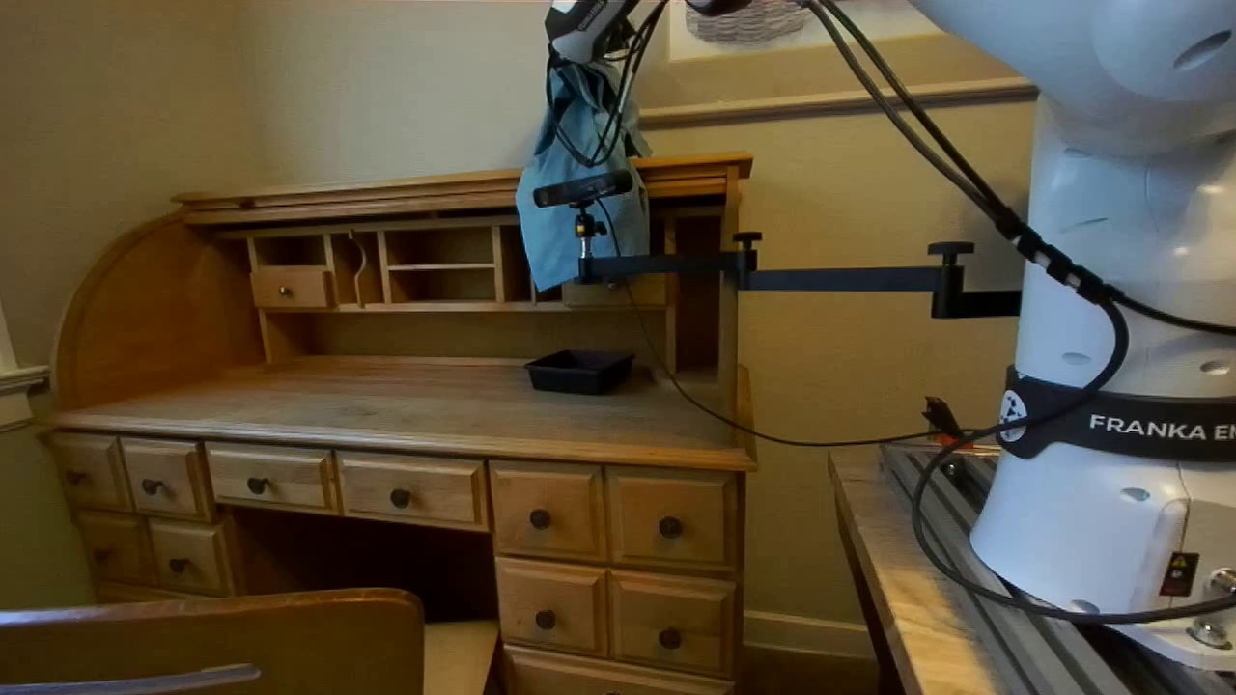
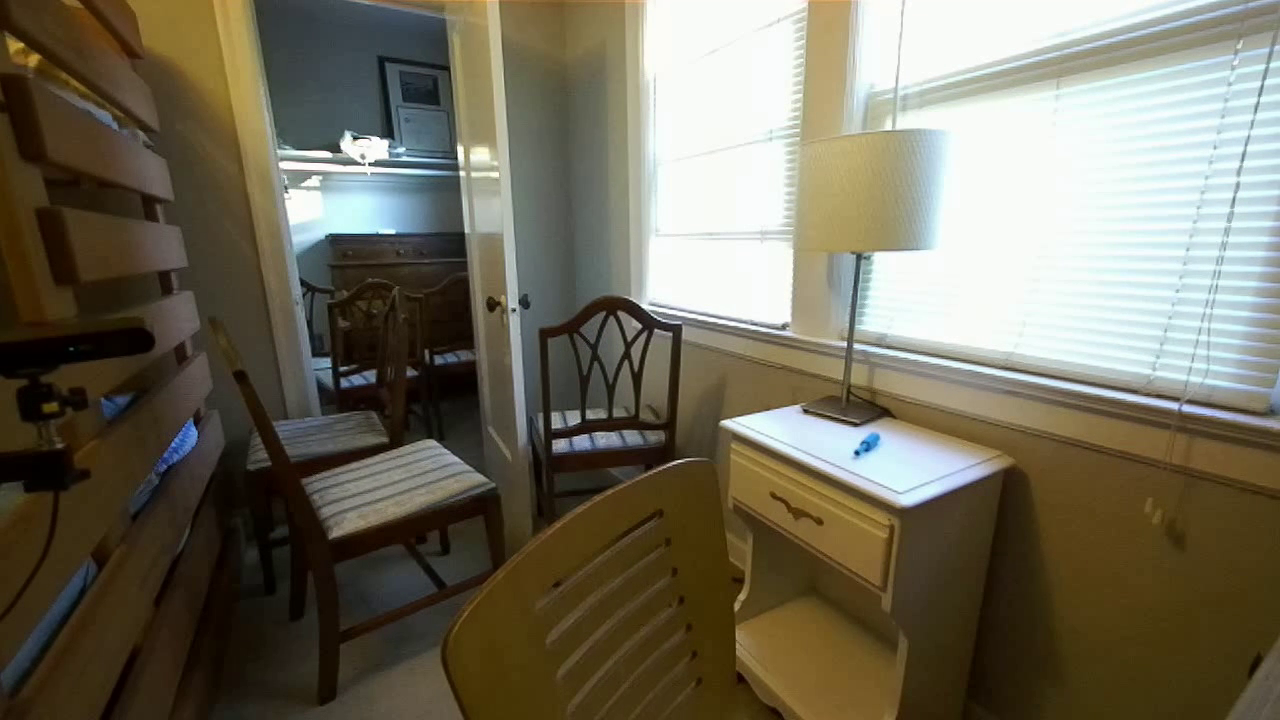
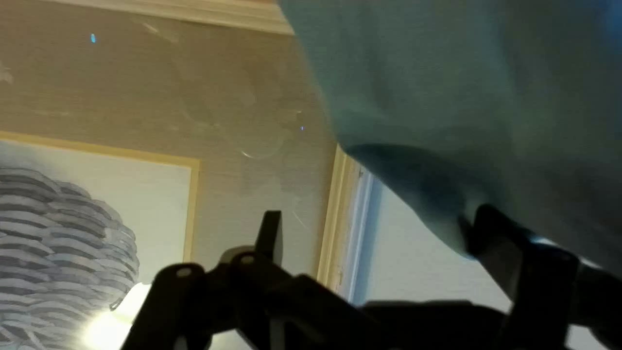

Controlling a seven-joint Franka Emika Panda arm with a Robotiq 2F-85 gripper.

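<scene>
A blue-grey cloth (image 1: 550, 191) hangs below the wrist of the arm, in front of the upper right of the roll-top desk. In the wrist view the same cloth (image 3: 455, 93) fills the upper right and reaches down to one of the fingers (image 3: 495, 233). My gripper is open, its fingers wide apart, with only the background wall seen across most of the gap. The cloth overlaps the right finger; whether it is caught on it, I cannot tell. In exterior view 1 the fingertips are hidden behind cables and cloth.
On the desktop sits a black tray (image 1: 579, 372), with bare wood to its left. A black camera arm (image 1: 840, 279) reaches across in front of the cloth, and its cable sags below. A framed picture (image 3: 163, 210) hangs on the wall near the gripper.
</scene>
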